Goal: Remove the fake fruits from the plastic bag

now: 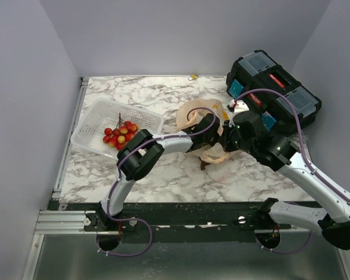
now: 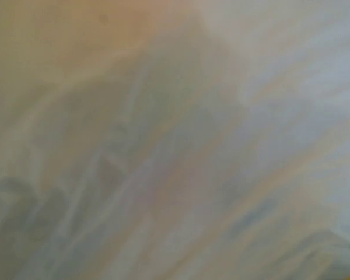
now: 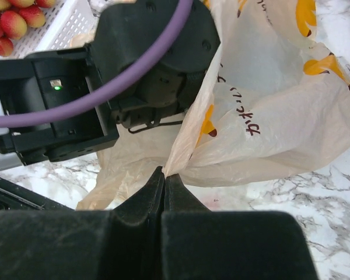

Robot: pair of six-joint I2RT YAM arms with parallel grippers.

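Observation:
A translucent beige plastic bag (image 1: 186,114) with orange prints and dark lettering lies crumpled at the table's centre. My left gripper (image 1: 213,137) reaches into it. The left wrist view shows only blurred plastic (image 2: 175,140), so whether the gripper is open or shut is hidden. My right gripper is shut at the bag's edge (image 3: 192,128), where the plastic rises from its fingertips. Red and yellow fake fruits (image 1: 119,134) lie in a white perforated basket (image 1: 87,116) at the left. Any fruit inside the bag is hidden.
A black toolbox (image 1: 271,87) stands at the back right. Bare marble table (image 1: 134,87) is free behind the basket and along the front. A small yellow item (image 1: 193,77) sits at the back edge.

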